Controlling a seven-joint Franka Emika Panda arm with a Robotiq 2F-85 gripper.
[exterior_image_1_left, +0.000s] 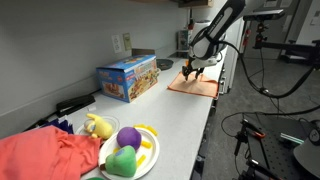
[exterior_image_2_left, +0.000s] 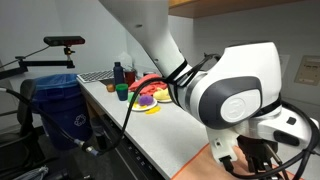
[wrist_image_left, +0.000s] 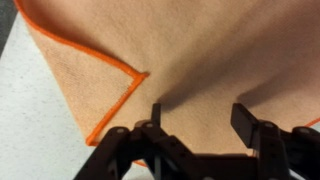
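A peach cloth (exterior_image_1_left: 195, 88) with bright orange edging lies on the far end of the counter. In the wrist view the cloth (wrist_image_left: 215, 50) fills most of the picture, and its orange edge bends sharply at left, where a part looks folded. My gripper points down over it, its two dark fingers apart with only cloth visible beyond the gap. Whether the fingertips touch the cloth is unclear. From the second exterior view, the white arm hides much of the cloth (exterior_image_2_left: 203, 166).
A blue picture box (exterior_image_1_left: 133, 78) stands by the wall. Closer are a plate (exterior_image_1_left: 147, 152) with toy food, a purple ball (exterior_image_1_left: 130, 139) and a red cloth (exterior_image_1_left: 45, 154). Bare white counter separates these from the peach cloth.
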